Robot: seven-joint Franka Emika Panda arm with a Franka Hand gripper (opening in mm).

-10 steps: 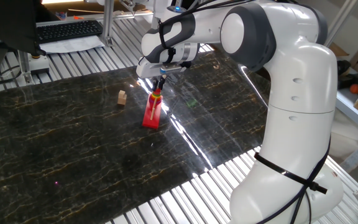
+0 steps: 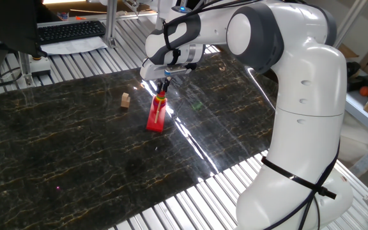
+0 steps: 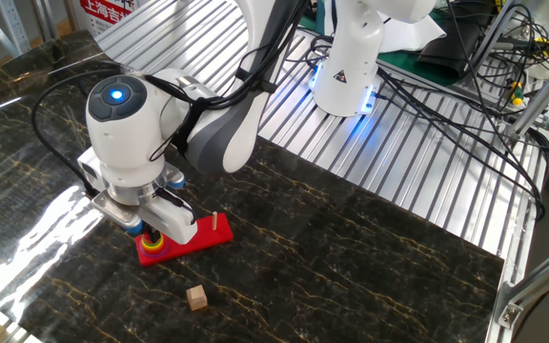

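A flat red base (image 2: 156, 120) lies on the dark marbled table, with a bare wooden peg (image 3: 214, 220) standing near one end. At its other end sit stacked rings, a yellow ring (image 3: 152, 240) on top and red below. Directly over these rings is my gripper (image 2: 163, 89), pointing down with its dark fingertips at the yellow ring. Whether the fingers are apart or closed on a ring is too small to make out, and the hand's housing covers much of them in exterior view 2.
A small wooden block (image 3: 196, 297) stands on the table a short way from the base. The marbled tabletop (image 2: 62, 160) is otherwise broadly clear. A keyboard (image 2: 71, 30) rests beyond the table's far edge.
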